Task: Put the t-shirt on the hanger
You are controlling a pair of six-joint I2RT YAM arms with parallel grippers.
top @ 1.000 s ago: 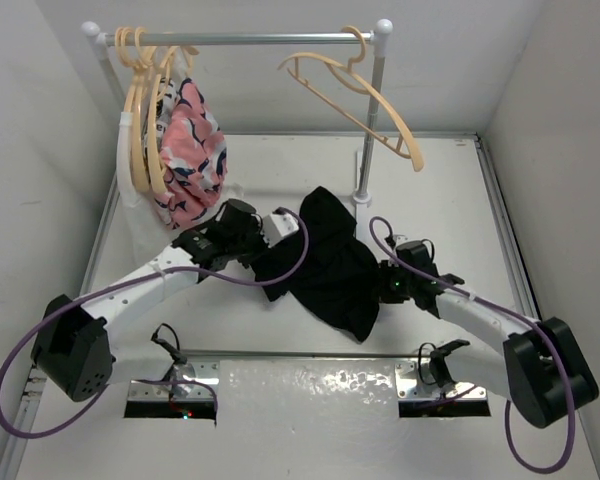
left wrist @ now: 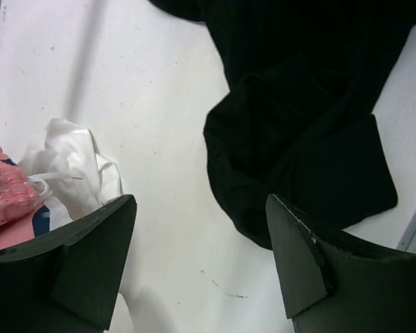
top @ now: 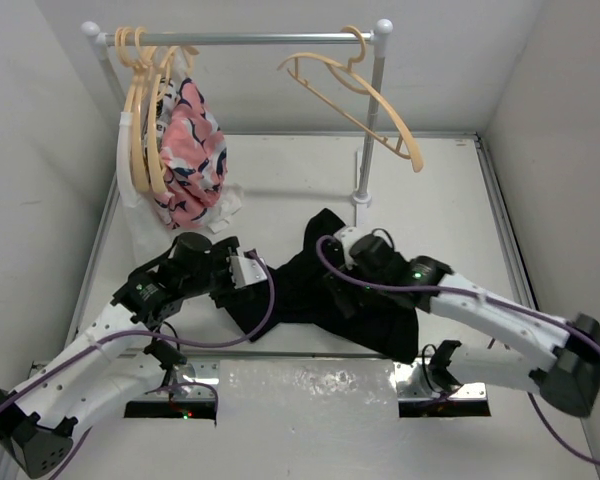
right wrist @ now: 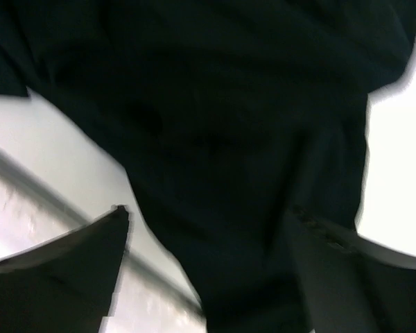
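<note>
The black t-shirt [top: 300,285] lies crumpled on the white table, its lower right part reaching the front edge. My left gripper hovers over the table at the shirt's left end; it is open, with bare white surface between its fingers. Above the shirt's middle is my right gripper, open, blurred by motion; black cloth [right wrist: 215,173] shows below and between its fingers, not gripped. An empty peach plastic hanger [top: 365,100] hangs at the right end of the rail.
The metal rail [top: 240,39] crosses the back. On its left hang several hangers with a pink patterned garment [top: 193,160] and white cloth [left wrist: 76,163] reaching the table. Free table lies behind the shirt and to its right.
The shirt has shifted and spread toward the front right. My right arm has swung left over the shirt from its right end. My left gripper drew back.
</note>
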